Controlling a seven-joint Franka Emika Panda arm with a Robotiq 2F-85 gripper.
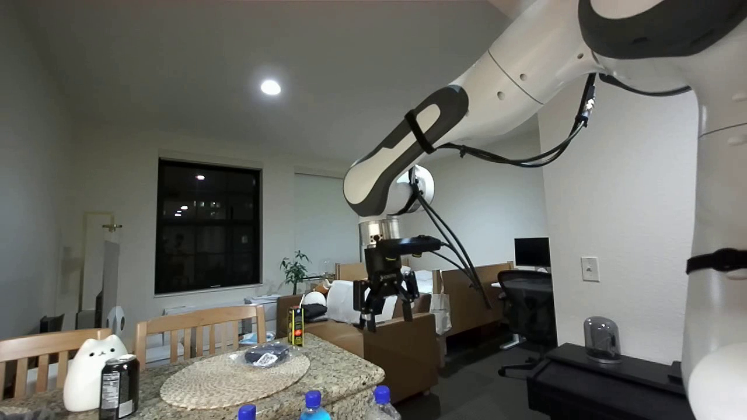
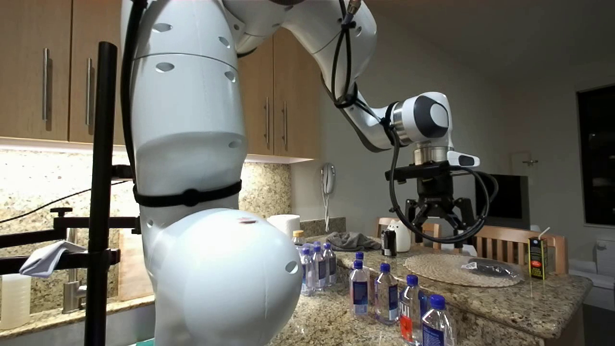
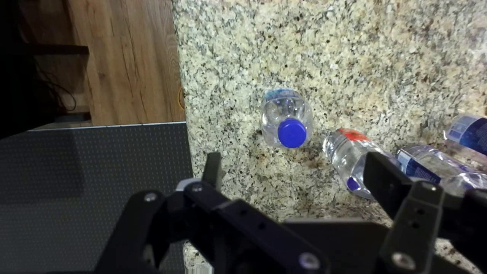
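Observation:
My gripper hangs in the air, open and empty, above the level of the bottle caps. In the wrist view its two fingers stand wide apart at the lower part of the picture. Ahead of the gap, an upright clear bottle with a blue cap stands on the granite counter near its edge. To its right is a bottle with a red-orange label, partly covered by the right finger. Farther right, more blue-labelled bottles are seen. In exterior view 2, several bottles stand in a row, the closest a blue-capped one.
The raised granite counter holds a woven mat with a plastic-wrapped item, a drink carton, a black can and a white cat figure. Wooden floor lies left of the lower counter.

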